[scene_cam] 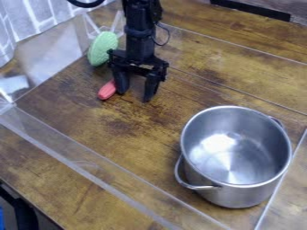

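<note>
The black gripper (135,83) is low over the wooden table at the upper left, its dark fingers pointing down. A small red object (108,89) lies beside its left finger, partly behind it. A pale green oval object (102,48) sits just behind and left of the gripper. Whether anything is between the fingers is hard to tell at this size.
A large steel pot (235,153) with handles stands at the lower right. Clear plastic edging borders the work area along the left and front. The table (102,153) is bare in the middle and toward the back right.
</note>
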